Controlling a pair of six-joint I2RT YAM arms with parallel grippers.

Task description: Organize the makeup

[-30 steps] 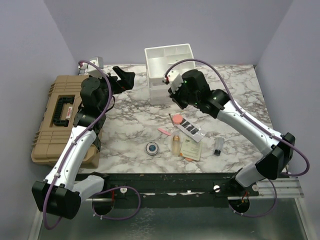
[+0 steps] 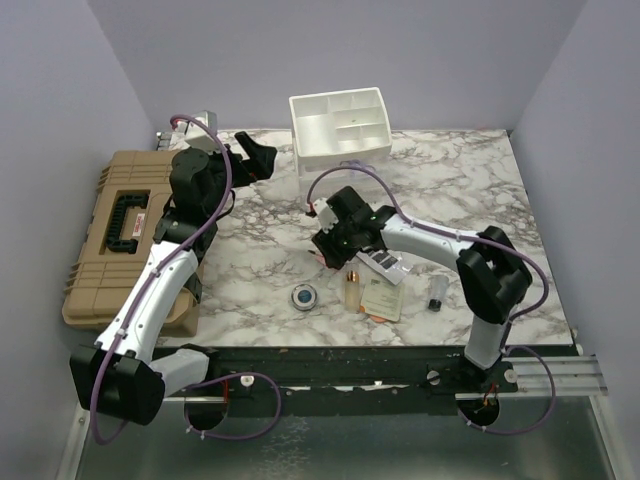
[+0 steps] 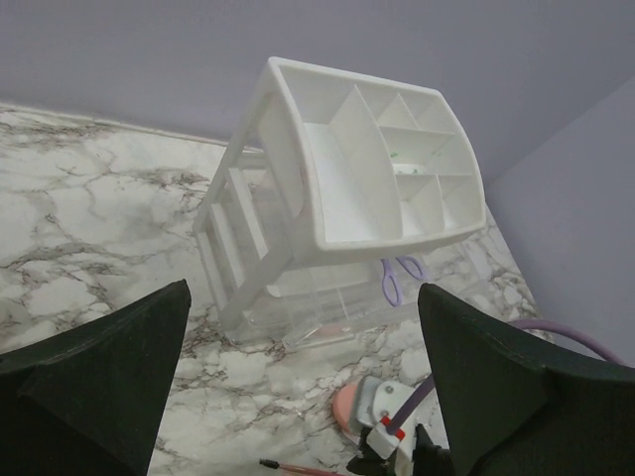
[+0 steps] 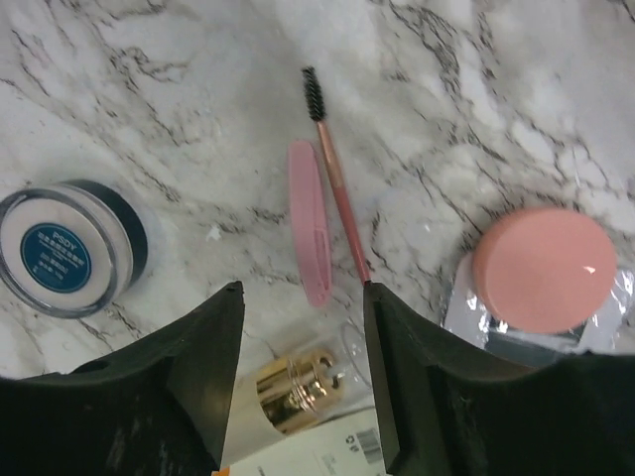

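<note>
My right gripper (image 2: pixel 330 258) hangs open over the makeup, above a pink clip-like item (image 4: pixel 309 223) and a mascara-type brush (image 4: pixel 335 176). Around it lie a round jar (image 2: pixel 304 296), a gold-banded tube (image 2: pixel 352 292), a flat palette (image 2: pixel 380 298), a pink round compact (image 4: pixel 543 269) on a silver-edged item, and a clear tube (image 2: pixel 438 292). My left gripper (image 2: pixel 262 160) stands open beside the white tiered organizer (image 2: pixel 310 130), whose compartments show in the left wrist view, with purple scissors (image 3: pixel 393 283) in a lower tier.
A tan hard case (image 2: pixel 110 280) occupies the left side. The marble tabletop (image 2: pixel 470 180) is free at the back right and left of the jar.
My right gripper has moved lower and toward the front-left, over the pink item and brush. The left arm shifted slightly earlier and is nearly still since.
</note>
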